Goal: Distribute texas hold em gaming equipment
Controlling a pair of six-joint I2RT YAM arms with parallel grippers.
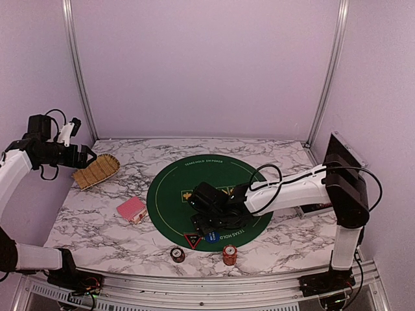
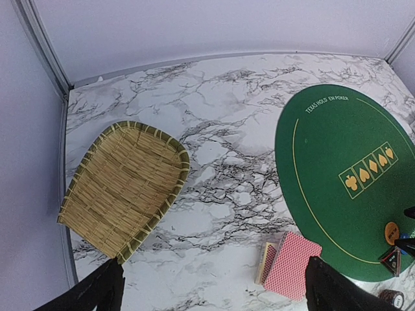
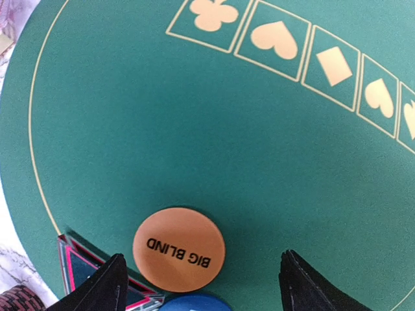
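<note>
A round green poker mat (image 1: 168, 188) lies mid-table. On its near edge rest an orange Big Blind disc (image 3: 179, 249), a blue disc (image 1: 212, 237) touching or close to it, and a dark triangular marker (image 1: 192, 240) with a red border. Over these hangs my right gripper (image 1: 202, 228), open, the orange disc below and between its fingers but not gripped. My left gripper (image 1: 88, 155) is open and empty, high at the left. Red-backed cards (image 1: 132, 210) lie left of the mat. Dark chips (image 1: 177, 254) and a red chip stack (image 1: 229, 254) stand at the front.
A woven bamboo tray (image 2: 126, 184) sits at the back left of the marble table. At the right, an open case (image 1: 316, 208) is partly hidden by my right arm. Bare marble shows between the tray and the mat.
</note>
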